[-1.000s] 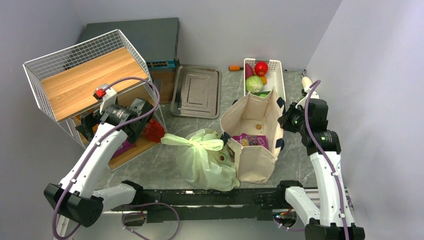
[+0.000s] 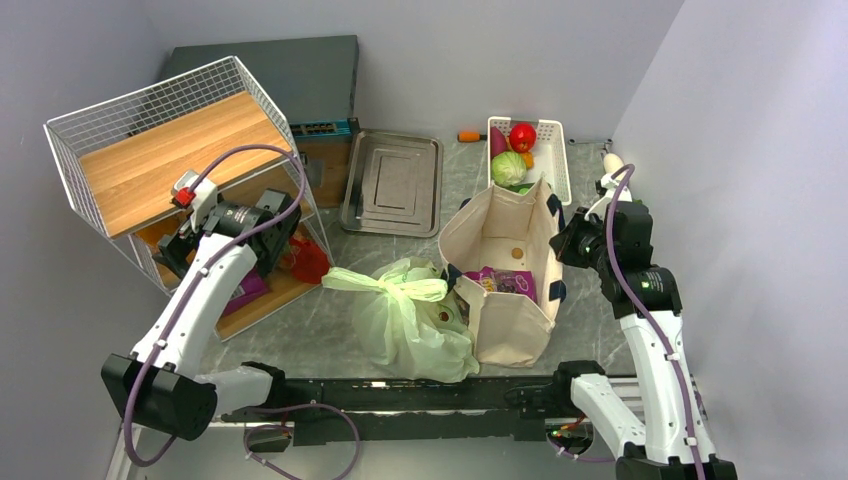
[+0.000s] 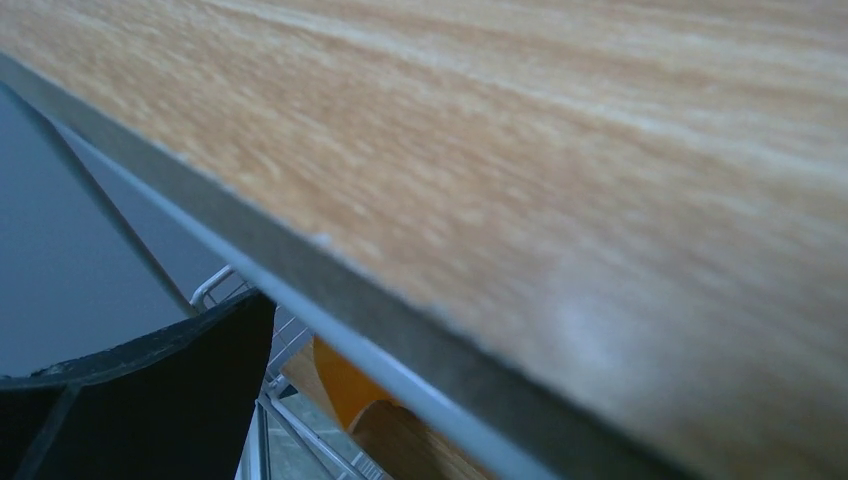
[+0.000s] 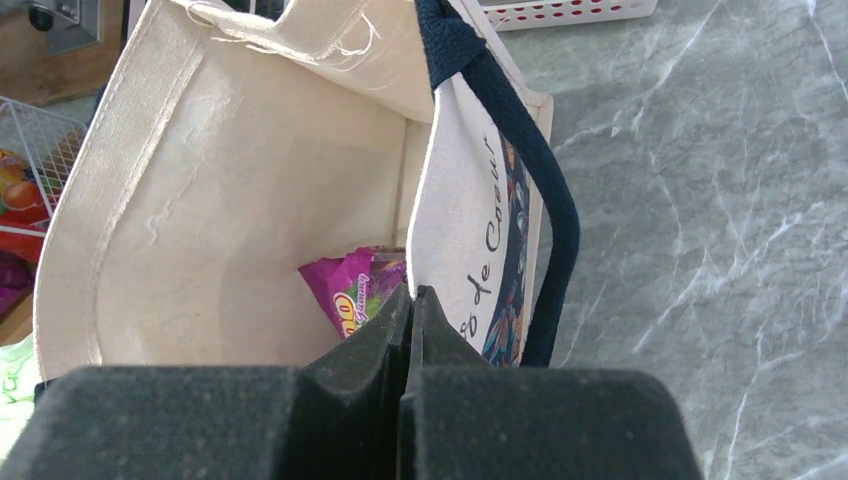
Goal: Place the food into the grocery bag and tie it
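Observation:
The cream tote bag [image 2: 490,220] stands open at the right of the counter, a purple packet [image 2: 515,283] and a small round brown item [image 2: 517,253] inside. At its right rim, my right gripper is shut on the cloth edge. My left gripper [image 2: 172,250] is at the wire rack on the left, under the edge of the upper shelf. One of its fingers [image 3: 190,390] shows in the left wrist view; the board hides the other. It stands open. Beyond it, an orange item [image 3: 345,382] sits lower in the rack.
The upper wooden shelf [image 2: 180,150] is bare and close above my left gripper. Red items [image 2: 308,260] and a purple pack [image 2: 245,292] lie on the lower shelf. A tied green plastic bag [image 2: 400,330] adjoins the tote. Behind are a metal tray [image 2: 395,185] and a vegetable basket [image 2: 555,165].
My left gripper has shifted slightly left and tilted. The right gripper has moved slightly left with the tote's rim.

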